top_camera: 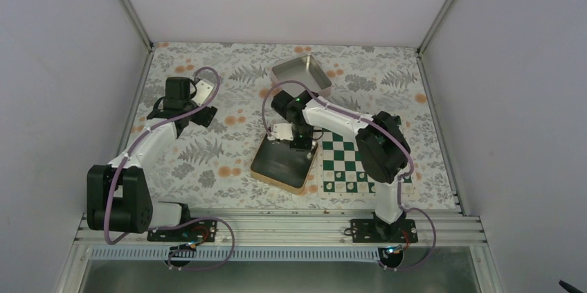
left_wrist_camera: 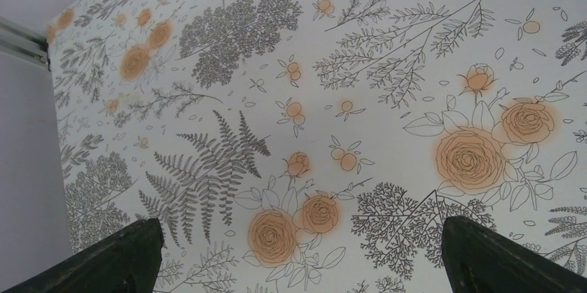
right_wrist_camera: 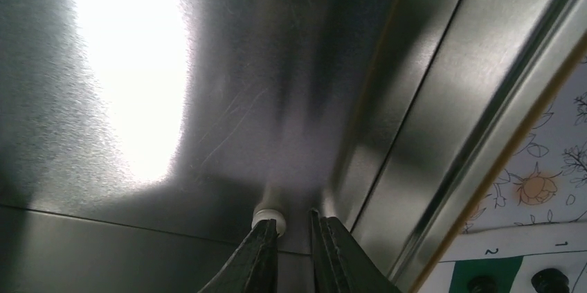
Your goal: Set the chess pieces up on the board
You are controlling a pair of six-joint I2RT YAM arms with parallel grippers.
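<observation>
My right gripper is down inside the dark metal tray (top_camera: pixel 277 168), its fingers at a small white piece (right_wrist_camera: pixel 268 215) at the tray's base; whether they have closed on it is hard to see. The chess board (top_camera: pixel 339 168) lies right of the tray, partly under the right arm, with dark pieces (right_wrist_camera: pixel 550 280) on its numbered edge. My left gripper hangs over bare patterned cloth at the left, open, with nothing between its fingers.
An empty-looking grey box (top_camera: pixel 301 71) stands at the back centre. The left side of the table (top_camera: pixel 228 140) is clear.
</observation>
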